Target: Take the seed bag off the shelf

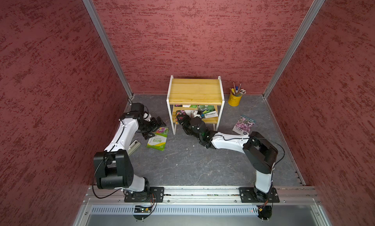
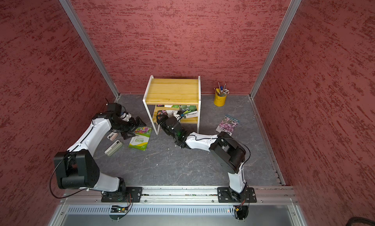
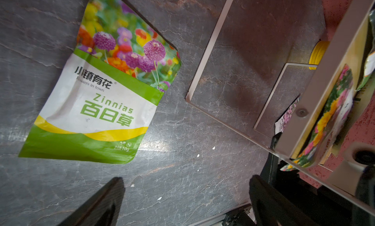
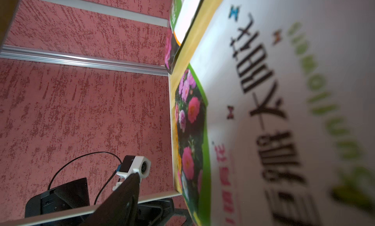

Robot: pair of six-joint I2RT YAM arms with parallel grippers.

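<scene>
On the lower board of the shelf (image 1: pixel 196 91) lies a white seed bag with a flower picture (image 4: pixel 230 140), which fills the right half of the right wrist view. My right gripper (image 1: pixel 182 119) reaches in at the shelf's front left, over the flower end of that bag. One of its dark fingers (image 4: pixel 127 198) shows beside the bag; the other is hidden, so its grip cannot be made out. Left of the shelf, my left gripper is open and empty, above a green-and-white Zinnias bag (image 3: pixel 97 104) lying on the floor.
More bags (image 1: pixel 207 108) lie on the shelf's lower level. At the right are a yellow cup of brushes (image 1: pixel 234 100) and a flower bag (image 1: pixel 243 125) on the floor. Pale box-like objects (image 2: pixel 113 147) sit by the left arm. The front middle floor is clear.
</scene>
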